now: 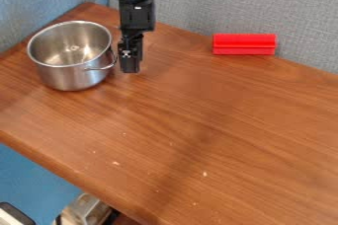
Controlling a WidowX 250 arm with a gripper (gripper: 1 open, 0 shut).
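Observation:
A steel pot stands upright on the wooden table at the left, with a wire handle on its right side. My black gripper hangs down from the top of the view, its fingertips low beside the pot's right rim, close to the handle. Whether the fingers are apart or closed is too small to tell, as is whether they touch the pot.
A red block or pair of red bars lies at the back right against the grey padded wall. The centre and front of the wooden table are bare. The table's left edge borders a blue surface.

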